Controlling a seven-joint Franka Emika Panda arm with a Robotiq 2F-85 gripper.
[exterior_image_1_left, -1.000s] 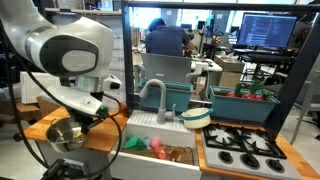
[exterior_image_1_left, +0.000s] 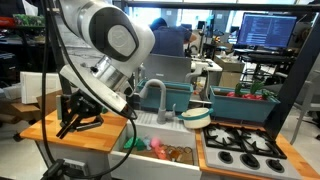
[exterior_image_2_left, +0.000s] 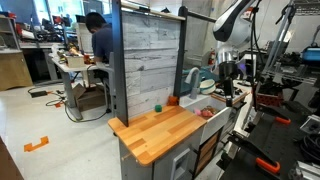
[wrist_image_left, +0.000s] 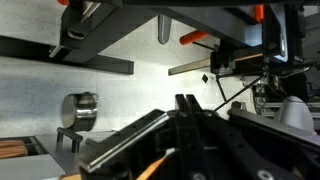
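My gripper (exterior_image_1_left: 72, 126) hangs low at the left, over the front of the wooden counter (exterior_image_1_left: 105, 132), below the large white arm. In the far exterior view the dark gripper (exterior_image_2_left: 240, 98) is small, beside the counter's far end. Along the bottom of the wrist view, dark gripper parts fill the frame, and whatever lies between the fingers cannot be made out. The steel pot from the earlier frames does not show in exterior view 1. A small silver cylindrical object (wrist_image_left: 80, 110) appears against the pale floor in the wrist view; whether it is that pot is unclear.
A sink (exterior_image_1_left: 160, 140) with several colourful items lies right of the arm, behind it a grey faucet (exterior_image_1_left: 155, 88). Further right stands a stove (exterior_image_1_left: 242, 150). A white pot (exterior_image_1_left: 195, 117) with a teal rim sits behind the sink. The near counter (exterior_image_2_left: 160, 135) is mostly clear.
The steel pot, first beside the gripper over the counter, no longer shows in exterior view 1.
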